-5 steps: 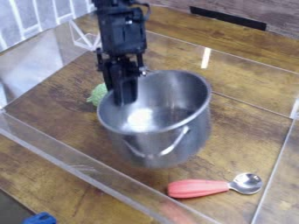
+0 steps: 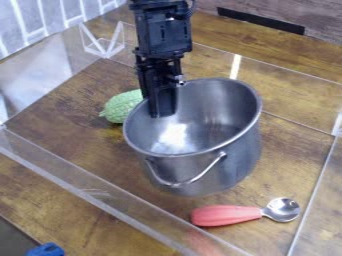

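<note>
My black gripper [image 2: 160,95] reaches down at the left rear rim of a steel pot [image 2: 214,160] with a wire handle on its front. The fingers overlap the rim, one seen against the pot's inside; whether they grip the wall is unclear. Behind the pot on the left lies a pale green bumpy vegetable [image 2: 120,106], partly hidden. In front to the right, a spoon with a pink handle [image 2: 227,215] lies on the wooden surface.
Clear plastic walls [image 2: 94,180] border the wooden work area [image 2: 67,130]. A blue object [image 2: 44,249] sits at the lower left, outside. Bare wood lies at the back right and left.
The pot and gripper have shifted right, away from the left wall, with more of the green vegetable showing.
</note>
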